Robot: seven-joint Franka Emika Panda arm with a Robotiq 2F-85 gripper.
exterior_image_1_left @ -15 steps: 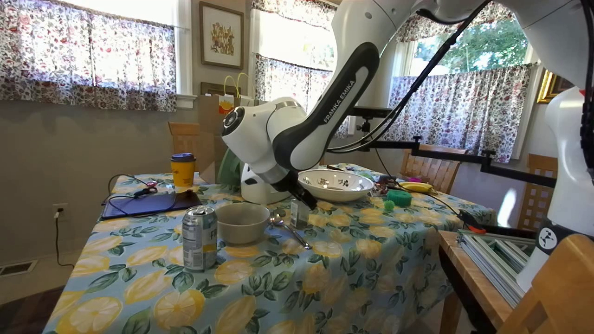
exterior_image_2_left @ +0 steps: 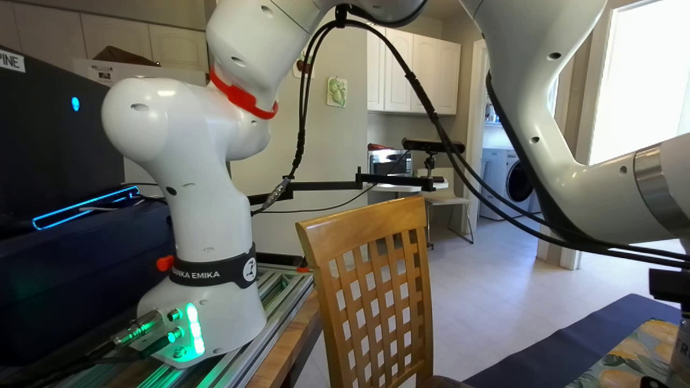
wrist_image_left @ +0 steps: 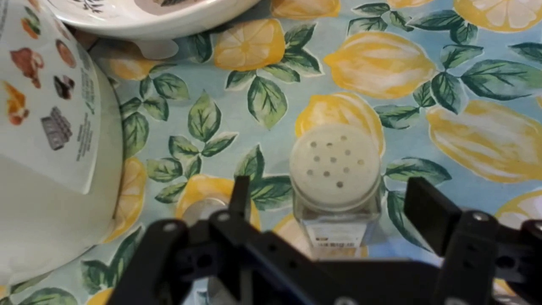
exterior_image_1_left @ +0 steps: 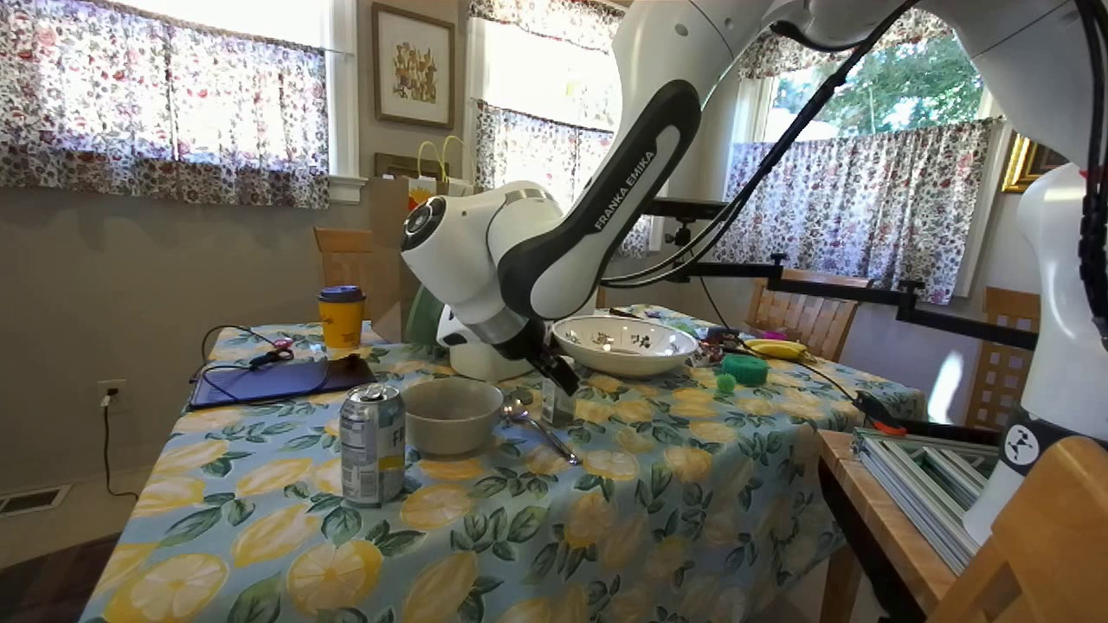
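A clear square shaker (wrist_image_left: 336,170) with a pale perforated lid stands upright on the lemon-print tablecloth. The open black gripper has one finger on each side of it in the wrist view, with visible gaps between the fingers and the glass. From exterior view 1, the gripper (exterior_image_1_left: 563,372) points down at the top of the shaker (exterior_image_1_left: 557,409) and partly covers it. How far the fingertips reach down beside the glass is hard to judge. Exterior view 2 shows neither fingers nor shaker.
Close to the shaker are a grey bowl (exterior_image_1_left: 453,417), a spoon (exterior_image_1_left: 547,436) and a white container (wrist_image_left: 56,167) with food pictures. A can (exterior_image_1_left: 371,446) stands in front of the bowl. Behind lies a wide white dish (exterior_image_1_left: 623,358). The cloth at the front is clear.
The arm has shifted slightly left in exterior view 1, bringing the gripper over the shaker's top. The shaker and the other tabletop objects stay in place.
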